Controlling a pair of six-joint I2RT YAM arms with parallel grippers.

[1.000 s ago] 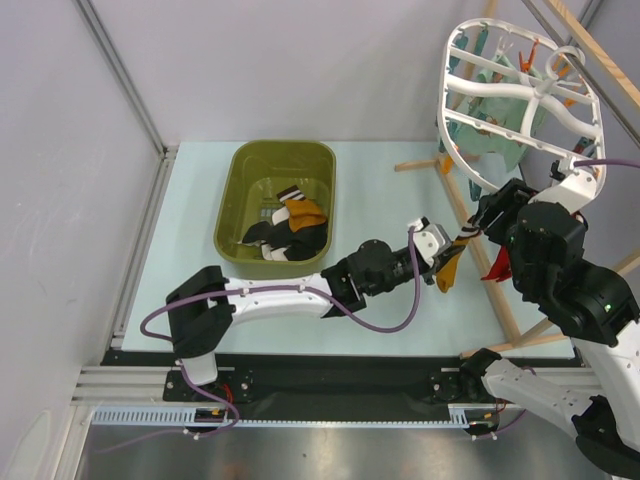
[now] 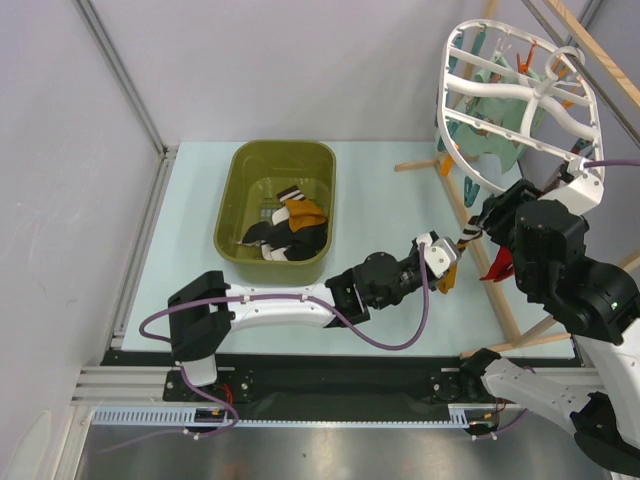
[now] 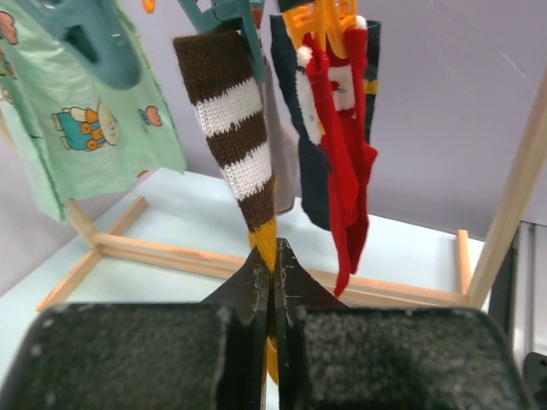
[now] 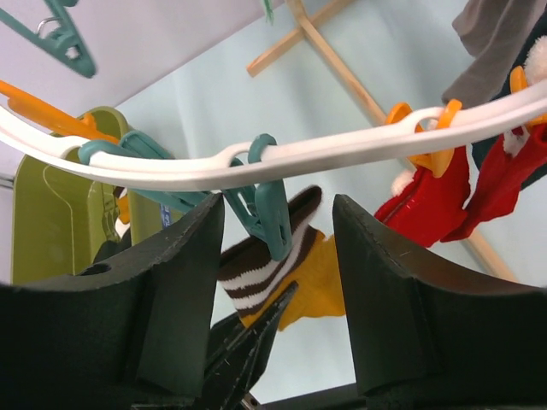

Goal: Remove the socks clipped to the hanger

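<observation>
A brown-and-white striped sock with a mustard foot hangs from a teal clip on the white round hanger. My left gripper is shut on the mustard part of this sock, and some of the fabric shows below the fingertips. At the hanger's rim, my right gripper has its fingers apart, one on each side of the teal clip. The striped sock still reaches up to that clip. Red socks hang from an orange clip nearby, with a dark sock behind them.
An olive bin holding several socks stands on the pale table at the left. The wooden stand's bars run close beside both grippers. A green printed cloth also hangs from the hanger. The table between bin and stand is clear.
My left gripper has shifted a little to the right, closer to the hanger and the right gripper. The right arm has barely moved.
</observation>
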